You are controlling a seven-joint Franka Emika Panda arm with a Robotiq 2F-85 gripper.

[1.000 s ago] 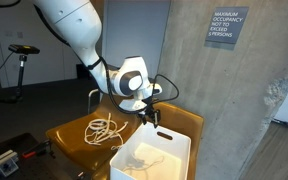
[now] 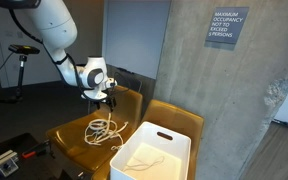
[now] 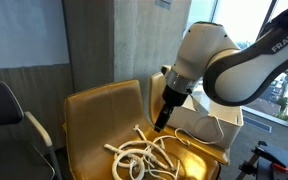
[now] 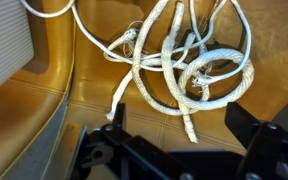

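Note:
A loose tangle of whitish rope (image 2: 102, 131) lies on the tan leather chair seat. Thick rope loops (image 4: 246, 80) and thinner white cords (image 4: 94, 40) cross each other in the wrist view. Above the tangle hangs my gripper (image 3: 162, 120), pointing down and apart from it. Its two dark fingers (image 4: 117, 119) are spread wide with nothing between them. To the right of the rope in exterior view 1 stands a white bin (image 2: 178, 144), with a thin pale cord (image 2: 144, 165) on its floor.
The tan chair backs (image 3: 107, 117) rise behind the seat. A ridged pale surface (image 4: 4, 45) fills the wrist view's upper left corner. A dark chair (image 3: 9, 130) stands to the left in exterior view 2. Bare seat leather surrounds the tangle.
From over the white bin, my arm has swung left in exterior view 1 and now hangs lower, above the rope tangle. The rope and the bin look unmoved.

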